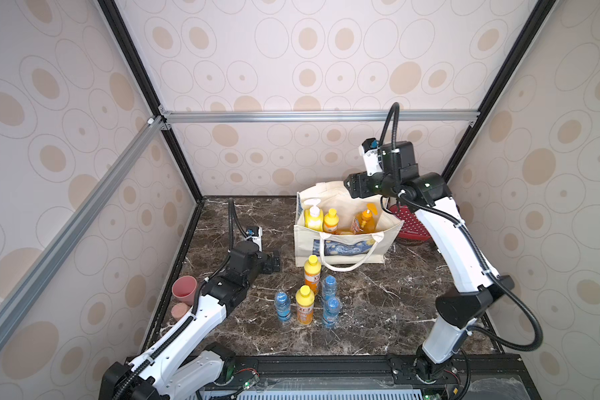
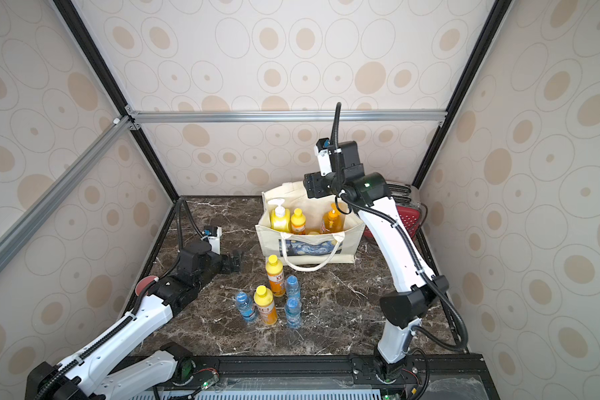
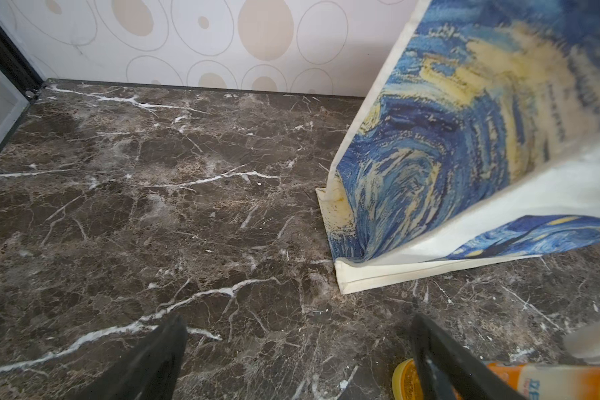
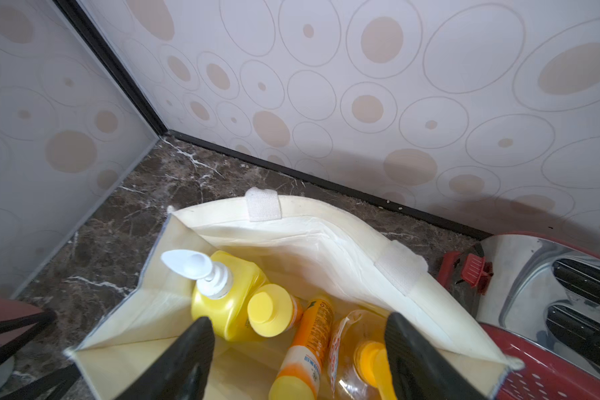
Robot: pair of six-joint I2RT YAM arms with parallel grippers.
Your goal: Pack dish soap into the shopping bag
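Note:
The cream shopping bag (image 1: pixel 343 248) with a blue painted print stands open at the back of the table. Inside it, in the right wrist view, are a yellow pump bottle (image 4: pixel 229 313), an upright yellow-capped bottle (image 4: pixel 271 310), an orange bottle (image 4: pixel 311 340) lying tilted, and a clear amber bottle (image 4: pixel 347 336) with a yellow top. Which of them is dish soap I cannot tell for sure. My right gripper (image 1: pixel 352 186) hangs above the bag, open and empty. Left of the bag, low over the table, my left gripper (image 1: pixel 275 262) is open with nothing between its fingers.
In front of the bag stand two yellow-capped orange bottles (image 1: pixel 304 306) and several blue-capped water bottles (image 1: pixel 282 306). A red and silver toaster (image 4: pixel 546 293) sits right of the bag; a pink cup (image 1: pixel 184 288) is far left. Bare table lies at front right.

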